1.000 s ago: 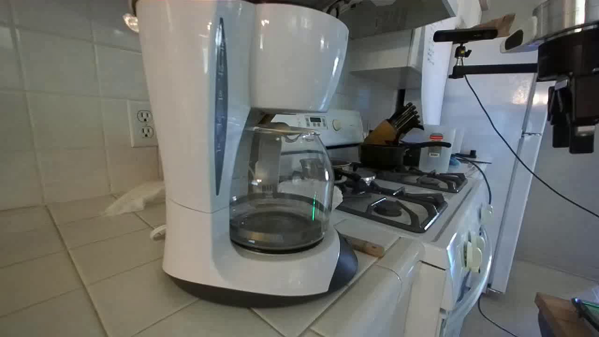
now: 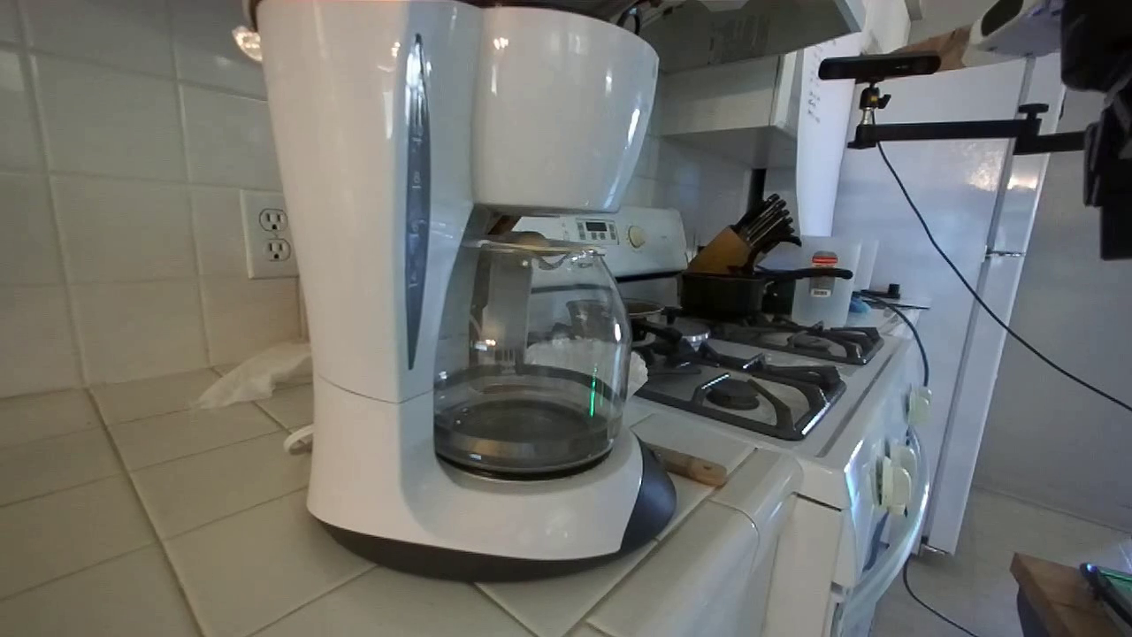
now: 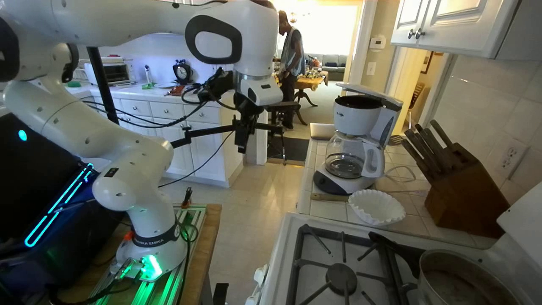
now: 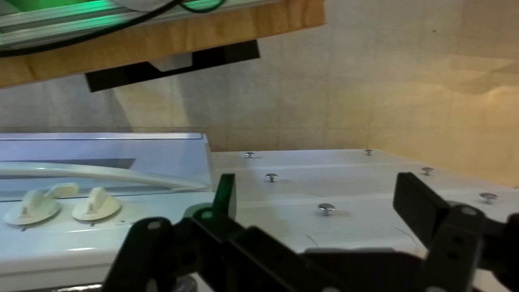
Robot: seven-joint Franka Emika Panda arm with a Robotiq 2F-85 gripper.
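My gripper is open, its two black fingers wide apart with nothing between them. In exterior view 2 the gripper [image 3: 244, 133] hangs in the air over the floor, well left of the counter and apart from everything on it. A white coffee maker [image 3: 357, 109] stands on the tiled counter, its lid [image 3: 368, 90] tilted up. The glass carafe [image 2: 531, 361] sits on its base, seemingly empty. Beside the coffee maker, near the stove, rests a white fluted coffee filter [image 3: 377, 206].
A knife block [image 3: 457, 188] stands on the counter against the wall. On the stove [image 3: 289, 249] are burner grates and a pot [image 3: 465, 279]. Stove knobs [image 4: 96, 204] and cabinet drawer knobs [image 4: 326, 208] lie below the wrist camera. The floor [image 3: 249, 203] between arm and counter is clear.
The gripper has shifted to the right and slightly upward in exterior view 1, and is now partly beyond the frame's edge. The coffee maker and carafe have not moved.
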